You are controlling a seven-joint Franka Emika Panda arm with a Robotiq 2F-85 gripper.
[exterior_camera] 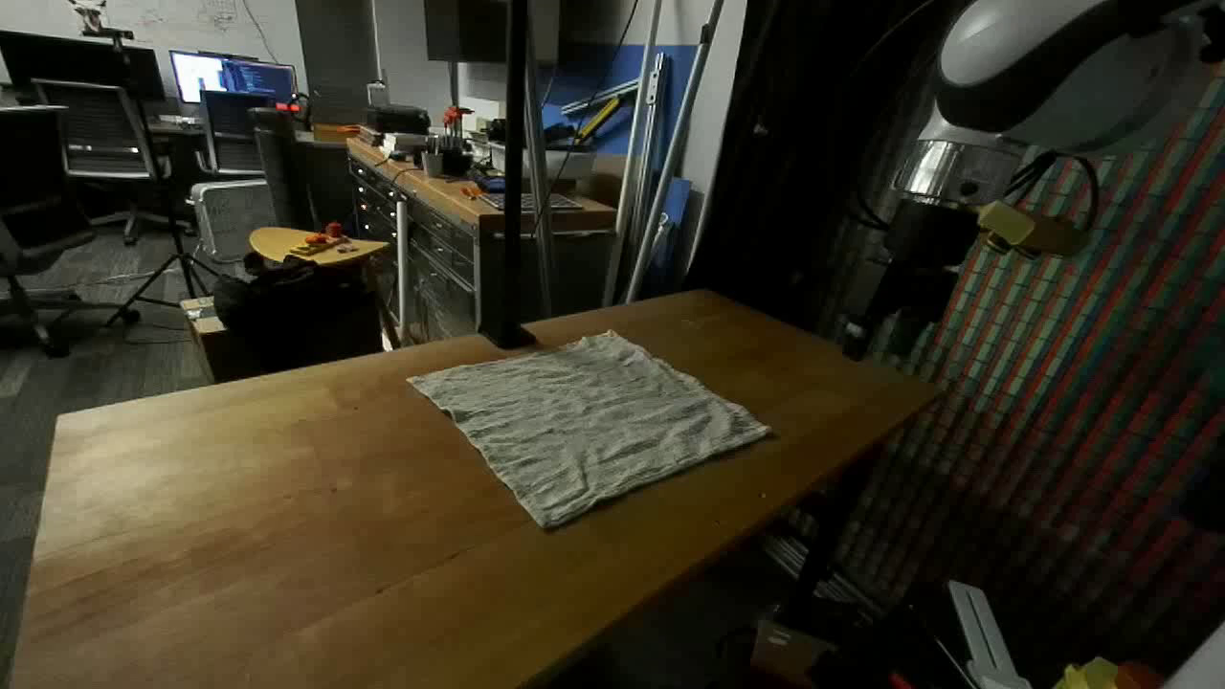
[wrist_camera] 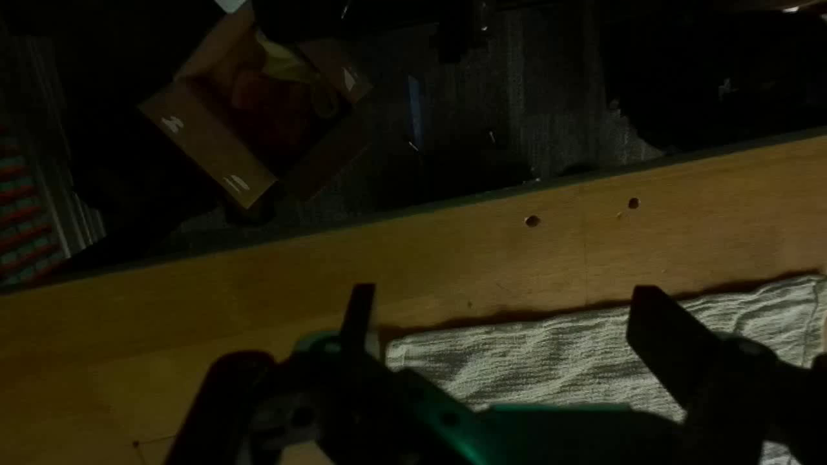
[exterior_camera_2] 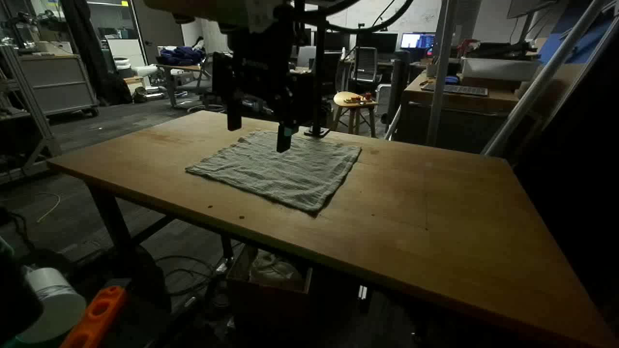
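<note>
A pale grey, wrinkled cloth point(exterior_camera: 591, 419) lies spread out almost flat on the wooden table point(exterior_camera: 253, 494), roughly square. My gripper point(exterior_camera_2: 258, 139) hangs above the table with its two fingers wide apart, and from exterior view 2 it overlaps the cloth's far part. Looking down in the wrist view, the open gripper has one finger left of the cloth point(wrist_camera: 535, 360) and the other over it. Nothing sits between the fingers. The lower part of the cloth there is hidden behind the gripper body.
A dark upright post point(exterior_camera: 505, 230) stands on the table's edge, close to the cloth. Bare tabletop surrounds the cloth. Beyond the table edge, an open cardboard box point(wrist_camera: 209, 143) sits below. A cluttered workbench point(exterior_camera: 574, 218) stands behind the table.
</note>
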